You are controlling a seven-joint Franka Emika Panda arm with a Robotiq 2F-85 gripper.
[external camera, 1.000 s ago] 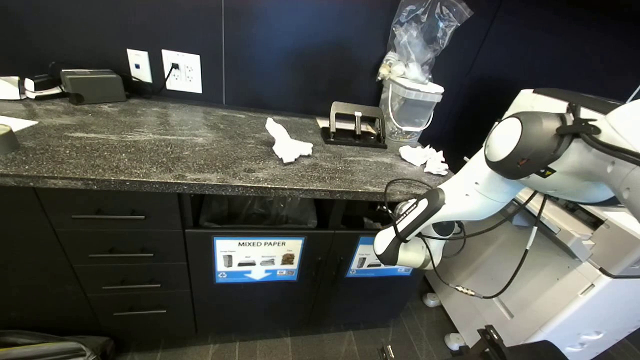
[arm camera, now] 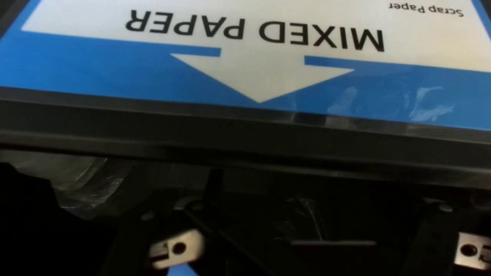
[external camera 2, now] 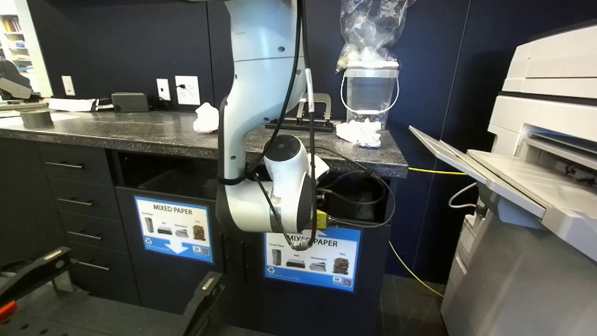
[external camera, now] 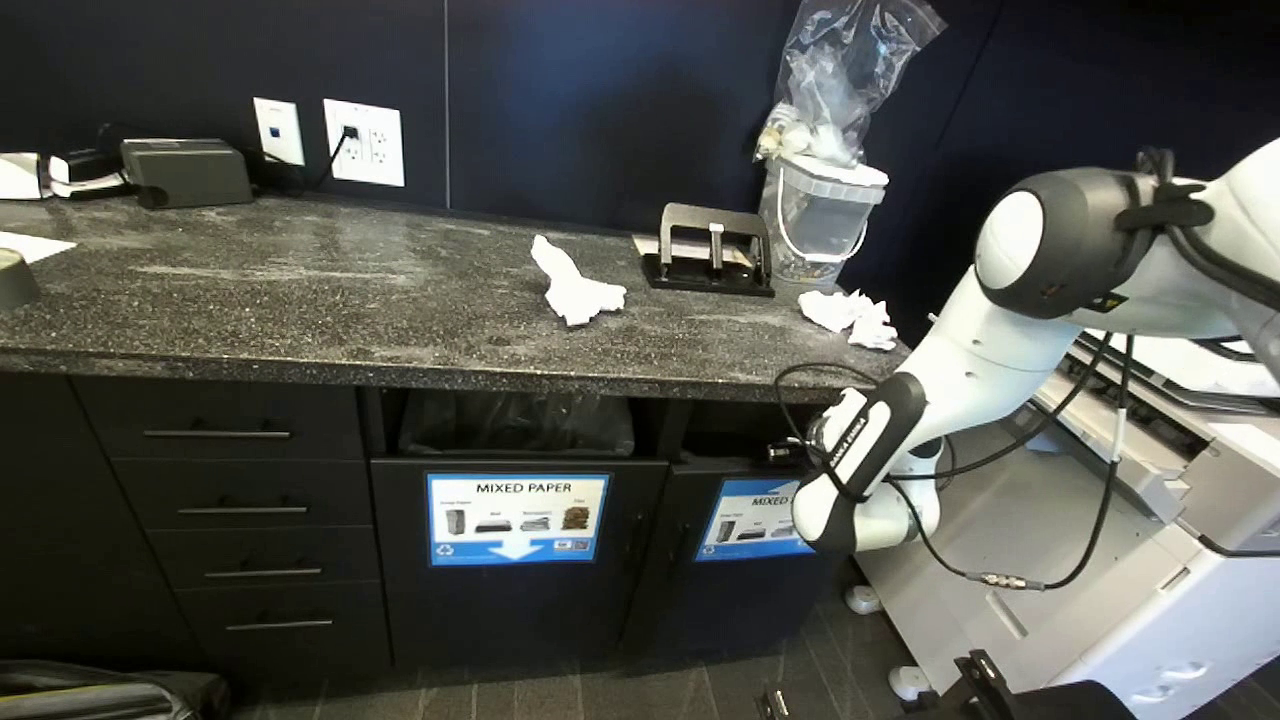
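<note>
My gripper stands open in the wrist view, its fingers wide apart with nothing visible between them. Dark bin space and thin clear plastic surround it. The arm's last link hangs in front of the right-hand bin's opening [external camera 2: 358, 196], hiding the gripper in both exterior views. That bin's "MIXED PAPER" sign [external camera 2: 313, 257] appears upside down in the wrist view, above the dark bin edge [arm camera: 230, 133]. On the counter lie two crumpled white papers: one near the middle [external camera: 576, 288], the other near the right end [external camera: 849, 318].
A black hole punch [external camera: 714, 252] and a clear bucket [external camera: 822, 222] stand at the back of the counter [external camera: 360, 276]. The left bin opening [external camera: 516, 420] holds a plastic liner. A printer [external camera 2: 537, 185] bounds the right side. Cables loop around the wrist.
The wrist has shifted to the right in exterior view 1, and the arm's elbow has moved too. Both crumpled papers on the counter lie where they were.
</note>
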